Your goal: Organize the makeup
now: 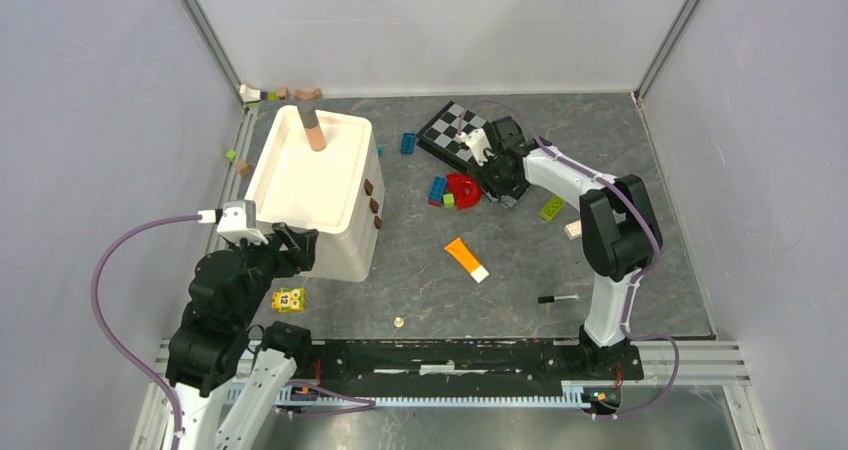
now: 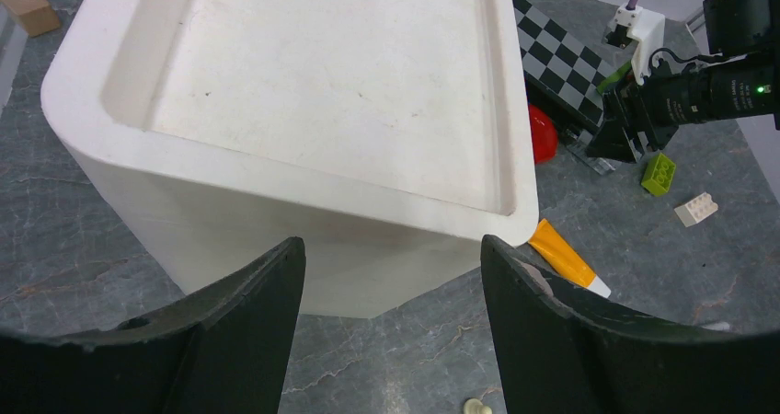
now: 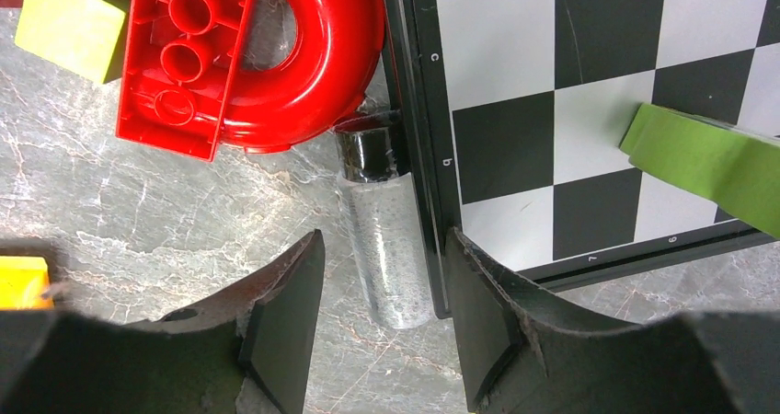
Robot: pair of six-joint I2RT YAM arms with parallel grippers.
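A white organizer with small drawers stands left, a tan-and-grey cosmetic bottle on top. In the right wrist view a clear bottle with black cap lies along the checkered board; my right gripper is open around its lower part, fingertips either side, touch unclear. My left gripper hangs open beside the organizer's near end, nothing seen between its fingers. An orange tube and a black-and-white slim item lie on the table.
A red plastic piece, green block, blue brick and lime brick crowd the board. A yellow toy lies front left. The centre front of the table is mostly clear.
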